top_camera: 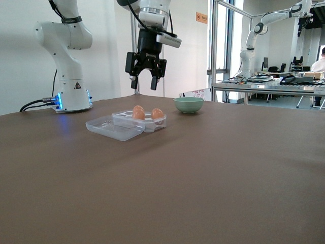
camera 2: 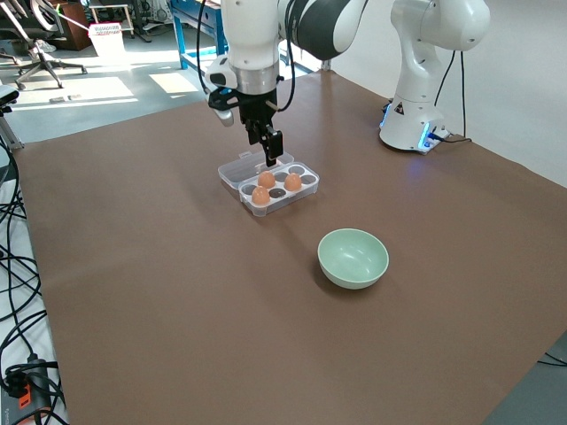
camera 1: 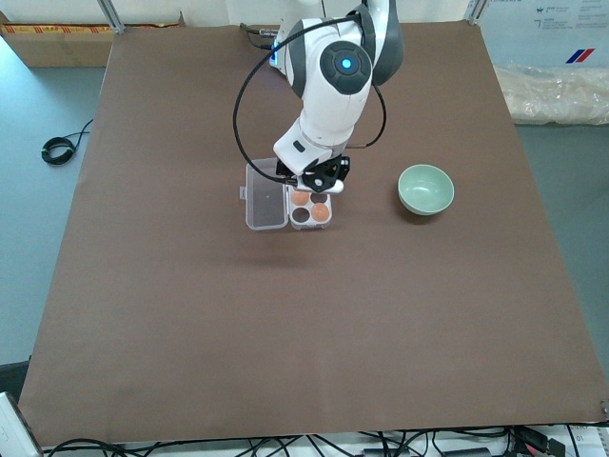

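Observation:
A clear plastic egg tray (camera 2: 276, 197) with its lid open (top_camera: 109, 130) holds brown eggs (camera 2: 260, 196) (top_camera: 157, 114); some wells are empty. My black gripper (top_camera: 144, 83) hangs above the tray, its two fingers apart in the top view with nothing between them. In the left view its housing covers the back of the tray; in the right view it is just above the tray's far part. A pale green bowl (camera 1: 425, 188) (camera 2: 353, 257) stands empty to the right of the tray in the left view.
The brown table (camera 1: 304, 333) is clear around the tray and bowl, with wide free room toward the front. My own white arm base (top_camera: 74, 96) with cables stands on the table. Cables lie beyond the table's edge.

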